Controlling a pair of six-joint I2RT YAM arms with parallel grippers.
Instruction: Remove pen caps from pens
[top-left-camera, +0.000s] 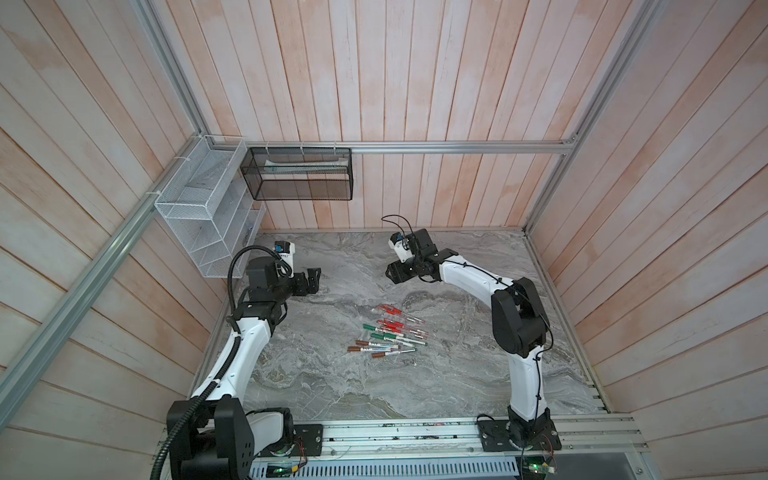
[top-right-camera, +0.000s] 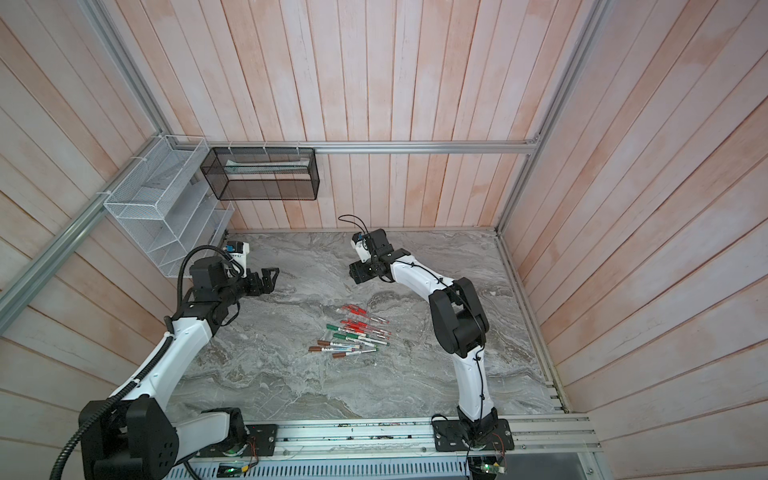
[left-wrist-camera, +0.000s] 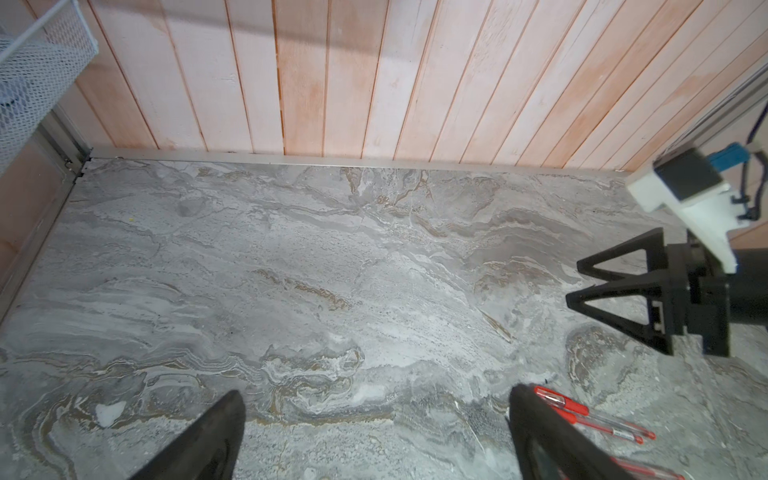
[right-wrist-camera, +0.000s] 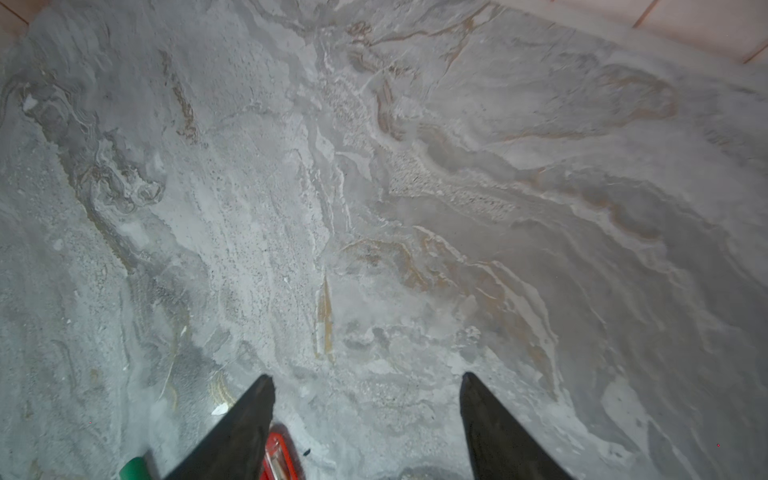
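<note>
Several pens with red, green and brown ends lie side by side on the grey marbled table; among them are a red pen (top-left-camera: 391, 309), a green pen (top-left-camera: 387, 337) and a brown pen (top-left-camera: 366, 349). My left gripper (top-left-camera: 314, 280) hangs open at the left, apart from the pens. Behind the pens is my right gripper (top-right-camera: 356, 273), its fingers parted and nothing between them. In the right wrist view a red end (right-wrist-camera: 277, 460) and a green end (right-wrist-camera: 136, 469) show at the bottom, partly cut off. Red pens (left-wrist-camera: 588, 413) appear at the lower right of the left wrist view.
White wire shelves (top-left-camera: 208, 212) hang at the left wall, and a black mesh basket (top-left-camera: 297, 174) hangs from the back rail. Bare table (top-right-camera: 448, 352) lies right of the pens and in front of them.
</note>
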